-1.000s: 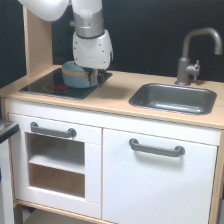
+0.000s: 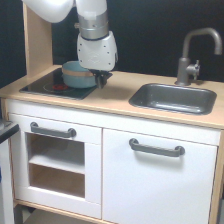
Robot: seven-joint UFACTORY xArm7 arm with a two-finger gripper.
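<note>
A teal pot point(image 2: 76, 75) sits on the black cooktop point(image 2: 55, 87) at the left of the wooden counter. The white robot arm comes down from the top, and its gripper point(image 2: 101, 78) is at the pot's right side, by the handle. The fingers are small and dark in this view, so whether they are shut on the handle cannot be told.
A steel sink point(image 2: 185, 99) with a tall tap point(image 2: 188, 65) is on the right of the counter point(image 2: 120, 92). Bare wood lies between cooktop and sink. White cabinet doors are below, the left one with an open niche.
The arm and gripper have shifted slightly to the right. The pot looks almost unmoved.
</note>
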